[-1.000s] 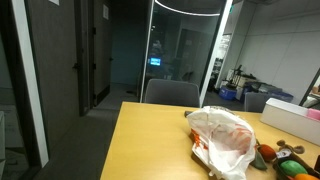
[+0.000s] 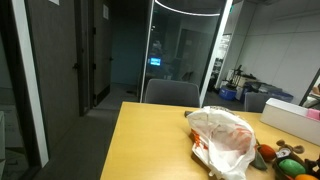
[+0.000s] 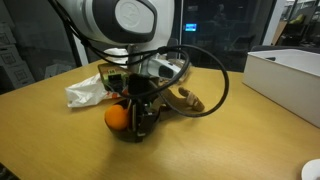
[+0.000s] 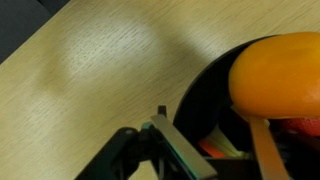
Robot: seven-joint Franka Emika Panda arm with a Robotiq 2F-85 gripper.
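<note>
In the wrist view a dark bowl (image 4: 196, 108) fills the right side, holding an orange fruit (image 4: 285, 78) and a red item (image 4: 302, 126). My gripper reaches over the bowl's rim with its fingers apart. Within the gap, lower in the bowl, shows a small red and green piece (image 4: 219, 146); whether a finger touches it I cannot tell. From exterior view 2, the gripper (image 3: 140, 108) points down into the bowl, partly hiding it, beside the orange (image 3: 118, 117). Much of the bowl's contents is hidden.
A crumpled white bag (image 2: 222, 142) lies on the wooden table (image 2: 150, 150). Near the bowl are a red round item (image 2: 267, 152) and a brown item (image 3: 184, 100). At the table's far side stands a white box (image 3: 285, 77). The front of the table is clear.
At the right edge of exterior view 1, a dark part of the arm has come further into view over the bowl. Bag and table items look unmoved.
</note>
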